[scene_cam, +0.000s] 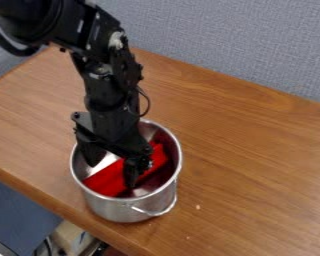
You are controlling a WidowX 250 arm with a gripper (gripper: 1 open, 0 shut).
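My black gripper (112,160) reaches down into a steel pot (151,205) with a side handle, near the table's left front edge. Its fingers are open and sit inside the pot. A long red object (109,183) lies in the pot, partly hidden behind the fingers; whether they touch it I cannot tell.
The wooden table (250,160) is clear to the right and behind. Its edge runs along the lower left, with a dark blue-grey surface (16,215) and some cables below it. A grey textured wall (243,40) stands at the back.
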